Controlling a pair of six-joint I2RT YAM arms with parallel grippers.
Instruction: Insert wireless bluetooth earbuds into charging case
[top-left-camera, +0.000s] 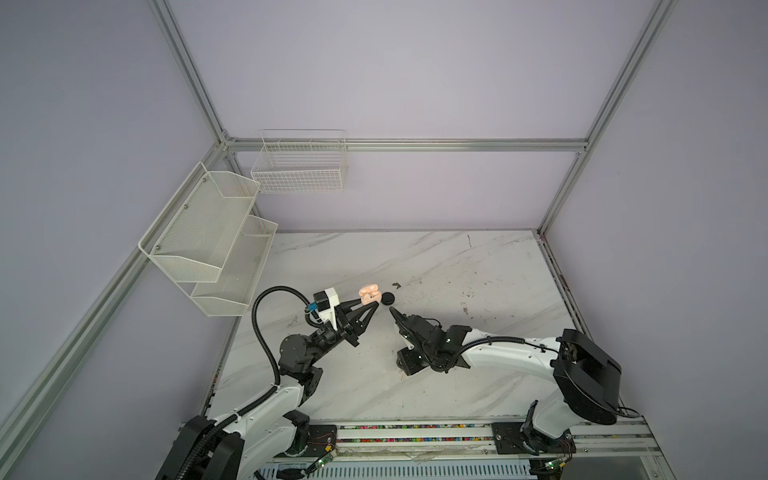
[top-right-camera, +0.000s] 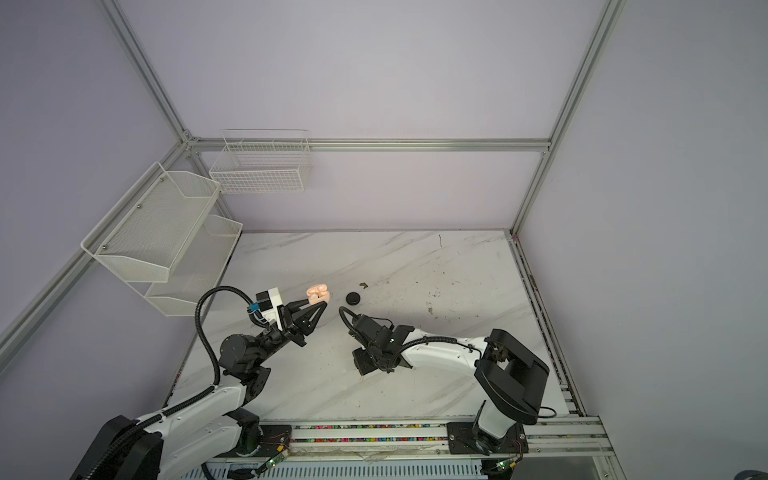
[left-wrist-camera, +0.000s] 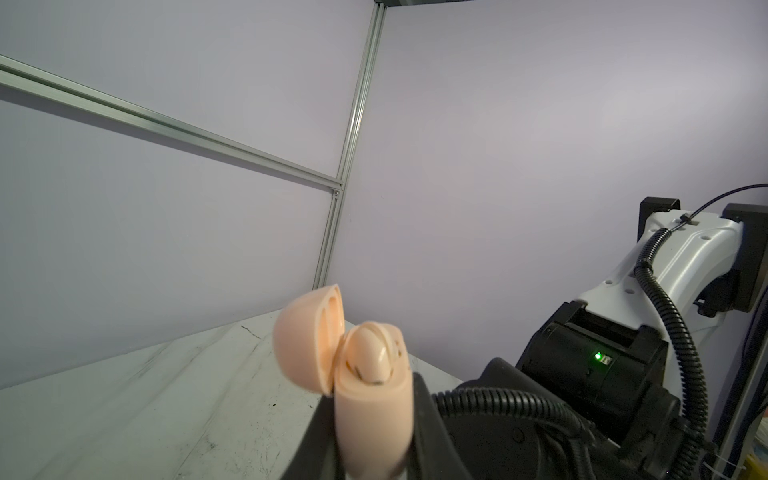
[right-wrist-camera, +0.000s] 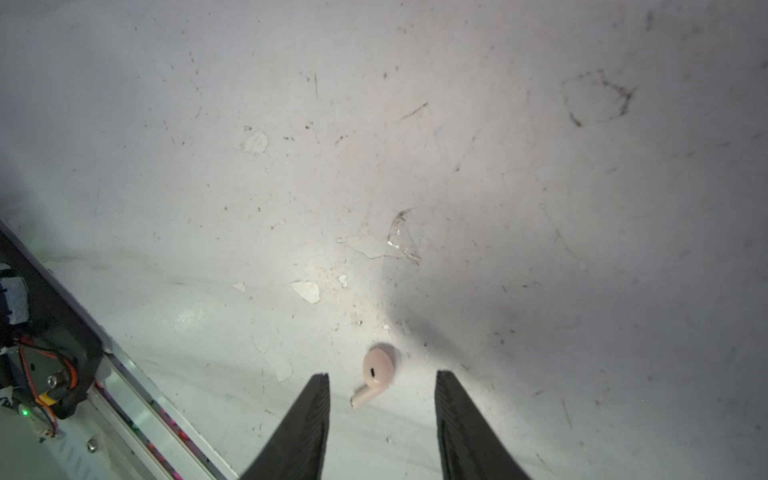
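Note:
A pink charging case (left-wrist-camera: 372, 424) with its lid up is held upright by my left gripper (top-left-camera: 369, 304), which is shut on it; in the left wrist view an earbud (left-wrist-camera: 369, 352) sits in it. My right gripper points down at the table, open, with a loose pink earbud (right-wrist-camera: 377, 368) lying on the surface between and beyond its fingertips. In the top views that earbud is hidden by the right arm.
A black round disc (top-right-camera: 353, 297) and a small dark piece (top-right-camera: 364, 285) lie behind the grippers. Mesh shelves (top-left-camera: 208, 224) hang on the left wall. The back right of the table is clear.

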